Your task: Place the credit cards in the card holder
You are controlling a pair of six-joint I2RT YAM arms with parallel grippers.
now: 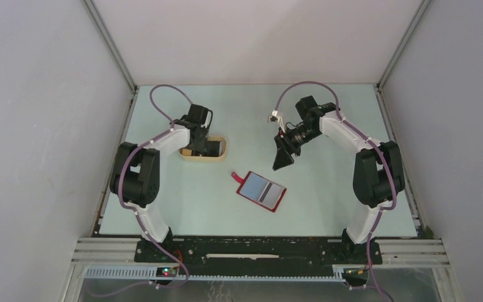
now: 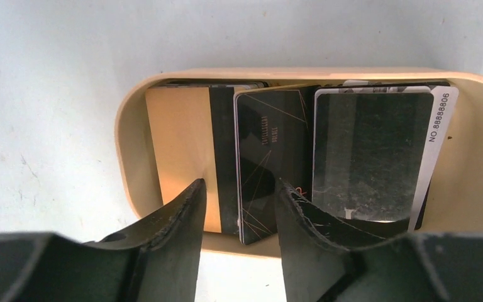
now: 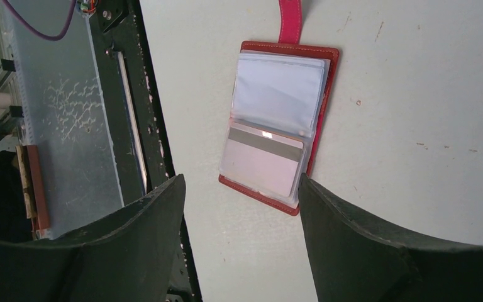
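Observation:
Credit cards fill a beige oval box (image 1: 201,158); in the left wrist view a gold card (image 2: 179,145), a dark card (image 2: 270,151) and a card with a white edge (image 2: 371,151) sit inside. My left gripper hangs low over the box, fingers apart at the gold and dark cards, holding nothing visible. The red card holder (image 1: 261,191), with clear sleeves and a red strap, lies flat at front middle. My right gripper (image 1: 284,154) is above and to its right, open and empty, with the holder between its fingers in the right wrist view, below them.
The white table (image 1: 245,113) is clear around the box and holder. Walls rise at the back and sides; a dark rail (image 1: 289,245) runs along the front edge.

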